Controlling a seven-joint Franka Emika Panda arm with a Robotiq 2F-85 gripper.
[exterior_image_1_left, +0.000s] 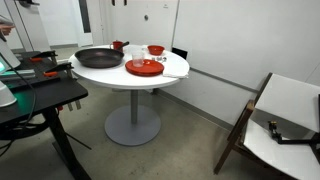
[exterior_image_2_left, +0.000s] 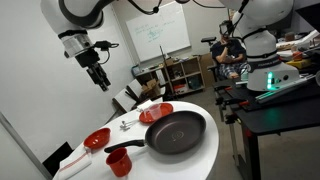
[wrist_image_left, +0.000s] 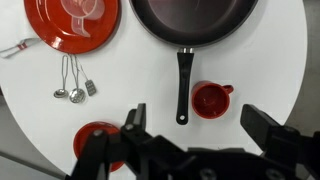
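My gripper is open, its two dark fingers wide apart above the white round table with nothing between them. In exterior view 2 the gripper (exterior_image_2_left: 101, 79) hangs well above the tabletop. Under it in the wrist view are the black pan's handle (wrist_image_left: 184, 88) and a red mug (wrist_image_left: 210, 99) beside that handle. The black frying pan (exterior_image_2_left: 175, 132) lies flat, and the red mug (exterior_image_2_left: 119, 161) stands near its handle. A red plate (exterior_image_1_left: 145, 67) carries a clear cup (exterior_image_1_left: 138, 59). A red bowl (exterior_image_1_left: 155, 50) sits toward the back.
Small metal utensils (wrist_image_left: 76, 94) lie between plate and bowl. A white cloth (exterior_image_2_left: 74, 162) is at the table's edge. The robot's dark bench (exterior_image_1_left: 45, 99) adjoins the table, and a wooden-framed chair (exterior_image_1_left: 275, 130) stands apart at right. Bare tabletop separates the bowl and pan handle.
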